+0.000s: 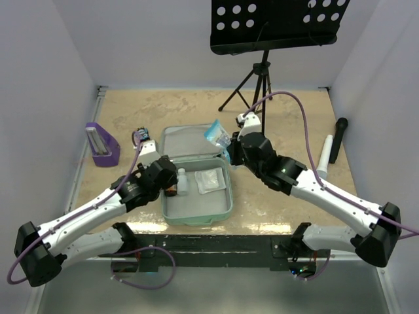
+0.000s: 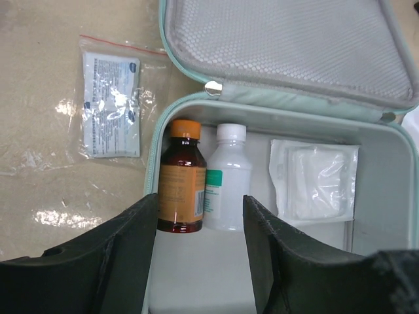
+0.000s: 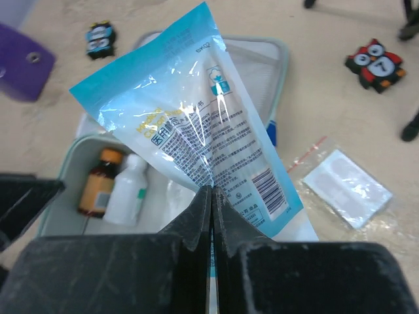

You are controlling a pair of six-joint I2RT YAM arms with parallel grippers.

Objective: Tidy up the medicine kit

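A blue and white swab packet (image 3: 216, 137) is pinched near its lower end by my right gripper, which is shut on it. In the top view the packet (image 1: 218, 135) is lifted beside the medicine case's right hinge side. The open case (image 1: 196, 214) holds a brown bottle with an orange cap (image 2: 180, 176), a white bottle (image 2: 228, 176) and a white gauze packet (image 2: 314, 180). Over the case's left wall, my left gripper stands open with nothing between its fingers, just in front of the bottles.
A clear bag with a printed packet (image 2: 111, 104) lies left of the case, and another bagged packet (image 3: 348, 186) lies right of it. The black stand (image 1: 262, 69), a purple holder (image 1: 103, 147) and a red owl figure (image 3: 375, 65) surround the area. The case's front floor is clear.
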